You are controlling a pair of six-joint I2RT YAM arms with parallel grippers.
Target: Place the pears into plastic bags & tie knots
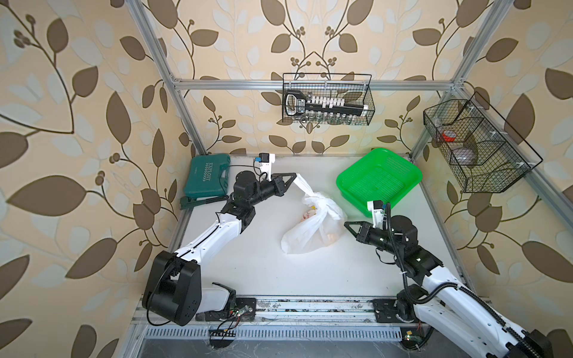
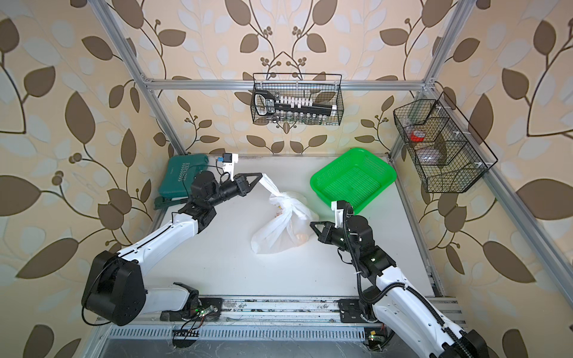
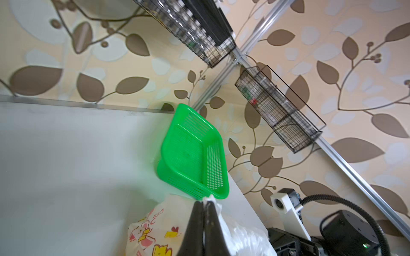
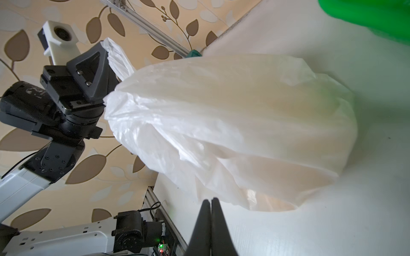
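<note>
A white plastic bag (image 1: 313, 229) with a twisted top lies mid-table; a printed pattern (image 3: 149, 232) shows in the left wrist view, and no pear can be told apart inside. My left gripper (image 1: 293, 176) is raised at upper left of the bag, shut on a stretched strand of it (image 2: 269, 185). My right gripper (image 1: 347, 226) is shut at the bag's right side, nothing visible between its fingertips, which in the right wrist view (image 4: 210, 202) point at the bag's lower edge.
A green basket (image 1: 379, 179) stands at back right, a teal case (image 1: 206, 176) at back left. Wire baskets (image 1: 328, 101) hang on the back and right walls. The front of the table is clear.
</note>
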